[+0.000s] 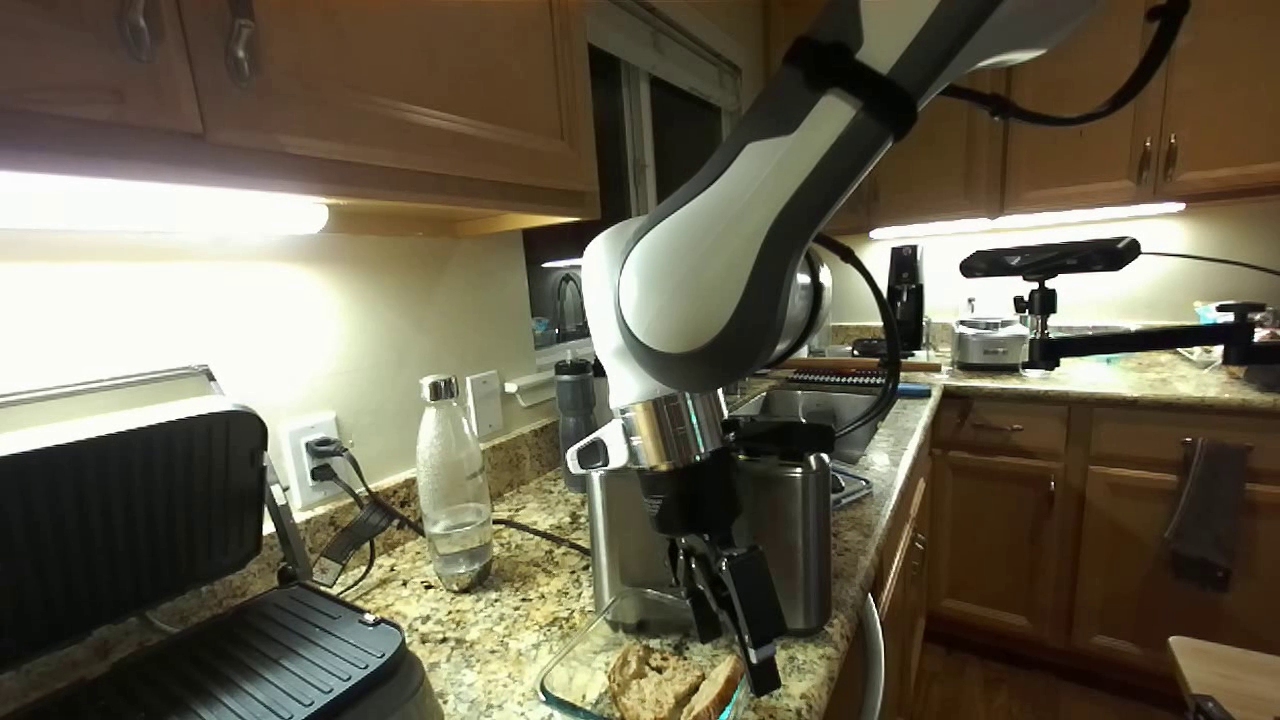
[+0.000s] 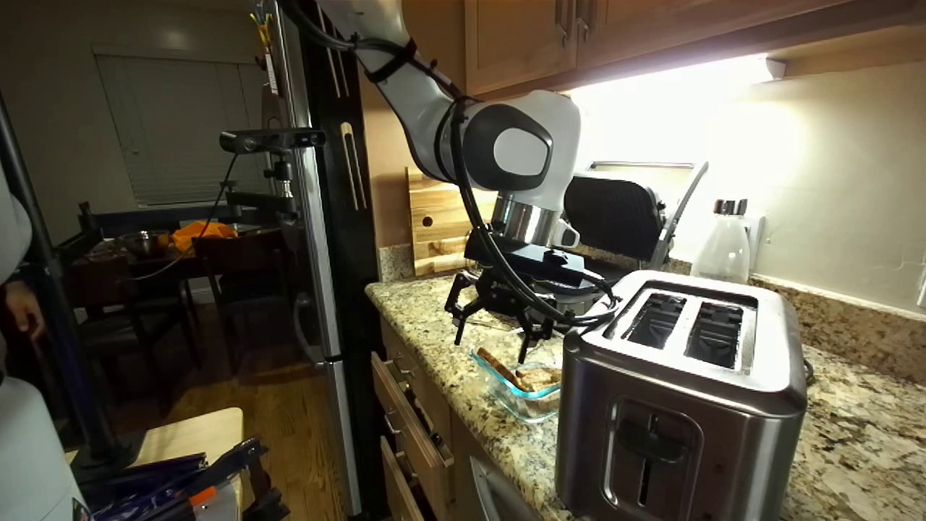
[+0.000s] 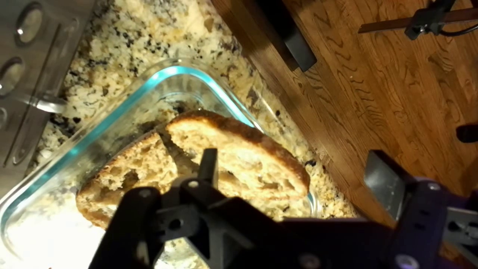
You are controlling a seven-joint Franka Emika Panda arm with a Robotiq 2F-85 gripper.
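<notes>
Two slices of bread lie in a clear glass dish [image 3: 148, 83] on the counter. In the wrist view one bread slice [image 3: 242, 154] leans along the dish's counter-edge side, and the other bread slice [image 3: 127, 179] is to its left. My gripper [image 2: 490, 347] is above the dish, fingers spread wide with nothing between them. From the wrist, one finger [image 3: 208, 166] shows over the leaning slice and the other out past the counter edge, over the floor. Part of the dish is hidden by the gripper.
A steel toaster [image 2: 677, 399] with two empty-looking slots stands close beside the dish. An open grill press [image 1: 240, 654] and a glass bottle [image 1: 453, 492] sit farther along the counter. Open drawers [image 2: 404, 408] jut out below the counter's edge.
</notes>
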